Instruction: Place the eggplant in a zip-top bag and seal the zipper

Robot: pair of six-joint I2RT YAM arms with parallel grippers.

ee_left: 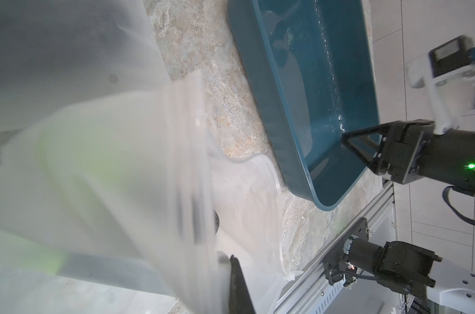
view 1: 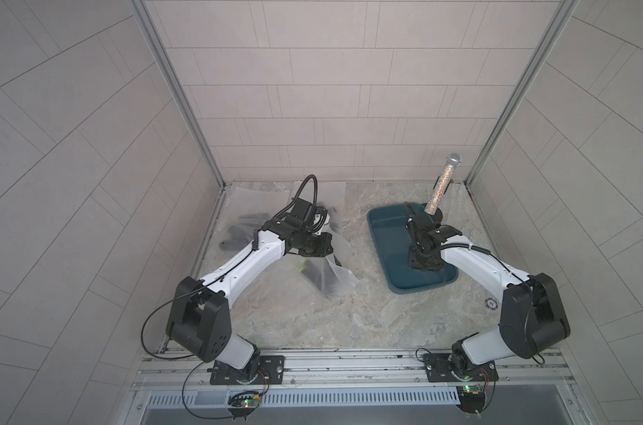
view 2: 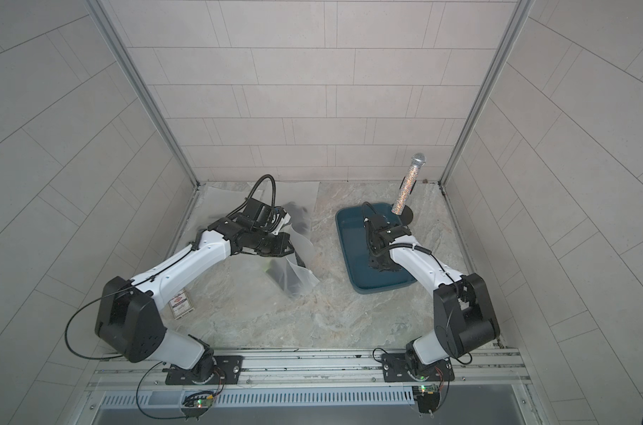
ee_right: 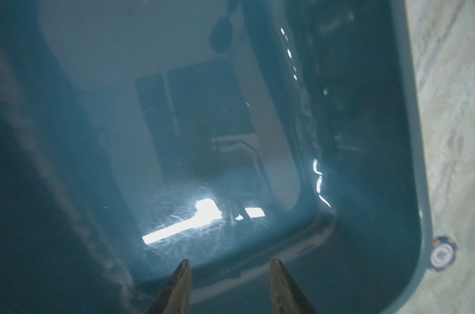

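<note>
A clear zip top bag (ee_left: 106,172) lies left of the blue bin, its mouth edge lifted. Blurred through its film is a dark shape with a green end, apparently the eggplant (view 1: 325,275); how much of it sits inside, I cannot tell. A small dark, rounded bit shows at the bag's mouth in the left wrist view. My left gripper (view 1: 330,246) is shut at the raised bag mouth, with thin film against its dark finger (ee_left: 238,290). Over the bin, my right gripper stands open, nothing between its fingers.
The blue bin (ee_left: 287,112) is empty, its floor glossy with reflections. More filmy bags with dark contents (view 1: 243,230) lie at the far left. A sparkly microphone-like tube (view 1: 443,185) stands behind the bin. The front middle of the table is clear.
</note>
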